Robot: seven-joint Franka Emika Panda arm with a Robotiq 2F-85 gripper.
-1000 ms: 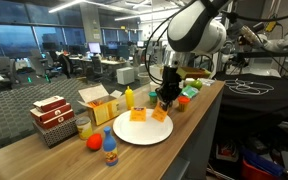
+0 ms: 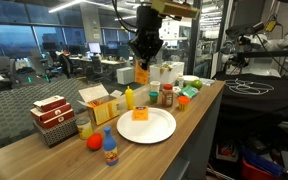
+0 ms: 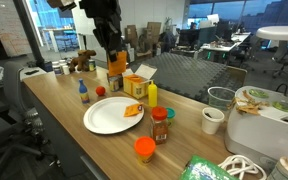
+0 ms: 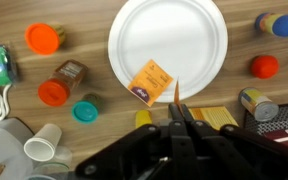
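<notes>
A flat orange packet (image 2: pixel 141 74) hangs below my gripper (image 2: pixel 145 58), which is shut on it. In the wrist view the held packet (image 4: pixel 177 93) shows only as a thin orange edge at the tips of my gripper. In exterior view 2 the gripper (image 3: pixel 115 50) holds it high above the table, behind the plate and to the left of an open yellow carton. A second orange packet (image 4: pixel 150 82) lies on the white plate (image 4: pixel 189 30), near its rim. Beside the plate stands the open yellow carton (image 2: pixel 100 106); its inside is not clear.
Around the plate stand a yellow mustard bottle (image 2: pixel 129 98), a blue bottle (image 2: pixel 110 147), a red ball (image 2: pixel 94 141), a can (image 2: pixel 84 127), stacked boxes (image 2: pixel 53 116), a red-lidded jar (image 3: pixel 159 126) and an orange-lidded tub (image 3: pixel 145 149). The table's front left is bare.
The gripper has risen from low over the plate's right side, with the orange packet, and swung left toward the mustard bottle and carton. The other packet stays on the plate.
</notes>
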